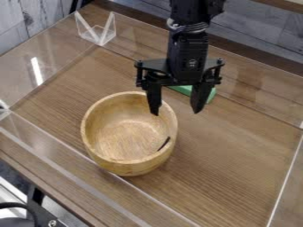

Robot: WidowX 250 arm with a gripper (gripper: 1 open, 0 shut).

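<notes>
My black gripper (pixel 176 93) hangs in the upper middle, its two fingers spread open, over the right rim area of a round tan bowl (pixel 119 133). The bowl holds a small dark thin item (pixel 164 145) near its inner right side. A green object (pixel 204 91) lies behind the gripper, partly hidden by it. Whether anything touches the fingers is hard to tell.
The wooden table (pixel 231 168) is clear at the right and lower right. A clear plastic item (pixel 97 28) stands at the back left. Black cables or parts sit at the lower left corner.
</notes>
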